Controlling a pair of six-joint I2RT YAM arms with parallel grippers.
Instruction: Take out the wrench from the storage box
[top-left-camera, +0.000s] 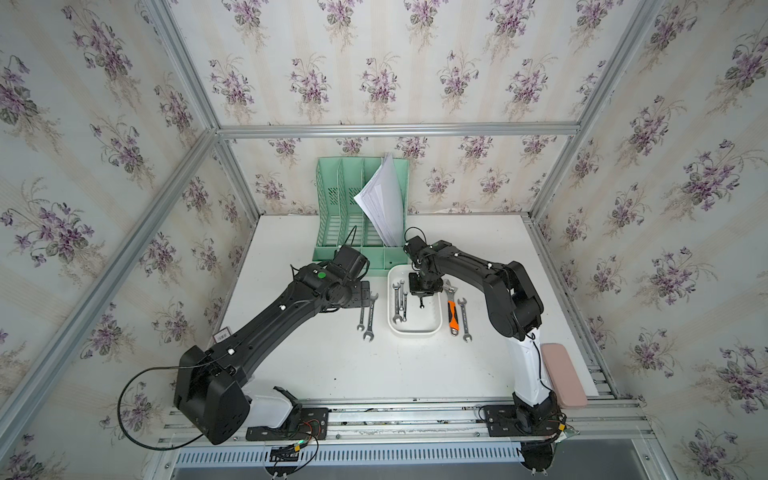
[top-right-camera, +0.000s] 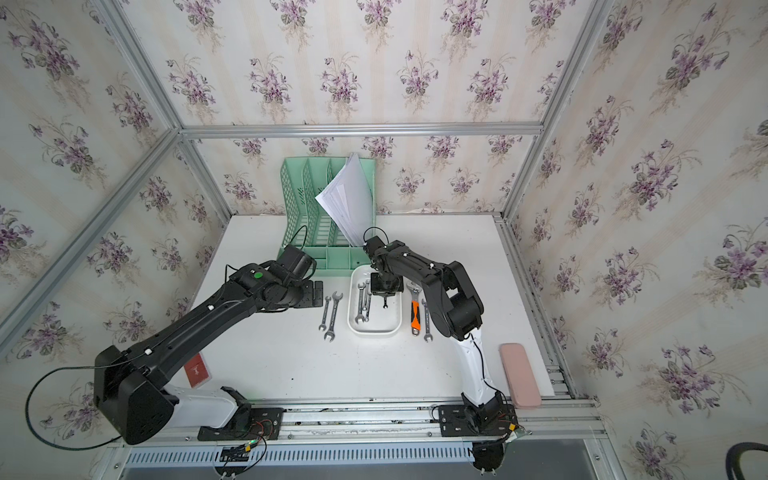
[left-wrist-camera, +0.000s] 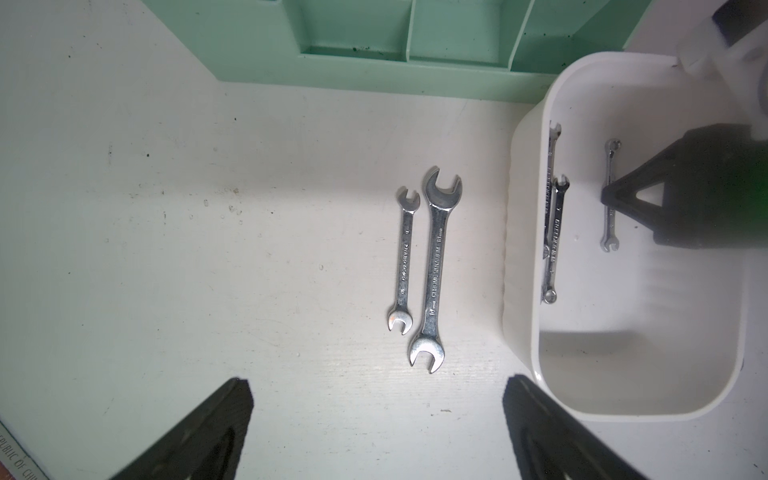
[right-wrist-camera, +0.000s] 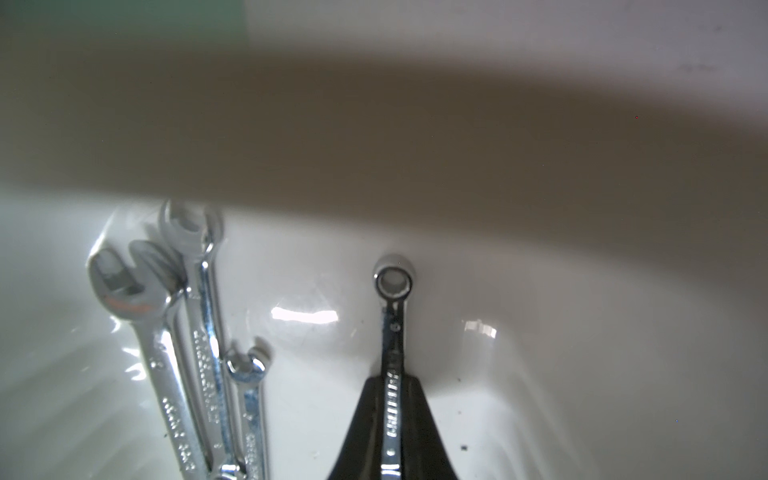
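Observation:
A small silver wrench (right-wrist-camera: 392, 336) lies in the white storage box (left-wrist-camera: 552, 376), apart from the other wrenches. My right gripper reaches down into the box, its fingers close against both sides of this wrench's shaft, with no gap showing. Several more wrenches (right-wrist-camera: 168, 384) lie together along the box's left wall. Left of the box, my left gripper stands open above the table, nothing between its fingers. Under its camera, a long wrench (left-wrist-camera: 434, 272) and a shorter wrench (left-wrist-camera: 404, 264) lie side by side on the table.
Right of the box lie an orange-handled adjustable wrench (top-left-camera: 453, 316) and another silver wrench (top-left-camera: 465, 320). A green file rack (top-left-camera: 340, 200) holding papers stands right behind the box. The front of the table is clear; a pink case (top-left-camera: 564, 374) lies at the right edge.

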